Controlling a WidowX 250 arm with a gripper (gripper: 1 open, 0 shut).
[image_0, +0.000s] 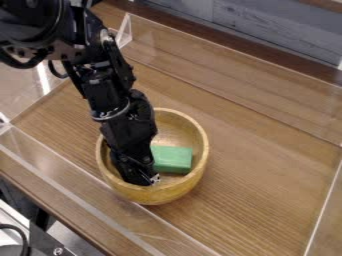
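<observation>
A yellow-tan round bowl (187, 185) sits on the wooden table near its front left. A green block (173, 159) lies inside it on the right side. The black gripper (139, 174) reaches down into the left part of the bowl, left of the green block. Its fingertips are low in the bowl, dark and hard to make out, with nothing visible held between them.
The wooden tabletop (267, 150) is clear to the right and behind the bowl. A clear plastic edge runs along the front left. A grey plank wall stands at the back.
</observation>
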